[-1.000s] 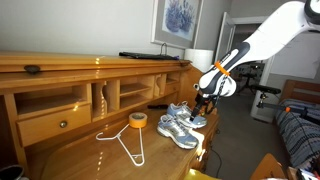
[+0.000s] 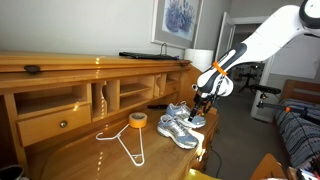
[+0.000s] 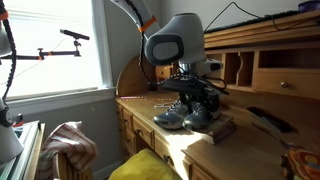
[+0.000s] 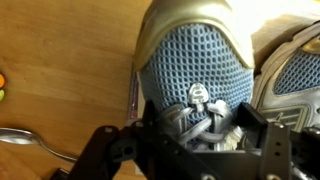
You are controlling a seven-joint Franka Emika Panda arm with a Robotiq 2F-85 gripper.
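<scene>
A light blue mesh shoe (image 4: 195,62) with tan trim and grey laces fills the middle of the wrist view. My gripper is part open astride it, one finger (image 4: 149,112) to the left of the laces and the other to the right. Whether both fingers press on the shoe cannot be told. At the right edge of that view lies another light blue shoe (image 4: 298,75). From the side, the gripper (image 2: 196,109) is low over the shoes at the desk's far end, with a light blue shoe (image 2: 178,131) nearer the camera.
On the wooden desk (image 2: 95,158), a white hanger (image 2: 126,146) and an orange tape roll (image 2: 138,120) lie left of the shoes. A spoon (image 4: 25,137) shows in the wrist view. Shelf cubbies (image 2: 53,123) back the desk; yellow cloth (image 3: 143,166) hangs in front.
The arm holds nearly the same low pose over the shoes, with only a slight shift near the wrist. The shoes, hanger and tape look unmoved.
</scene>
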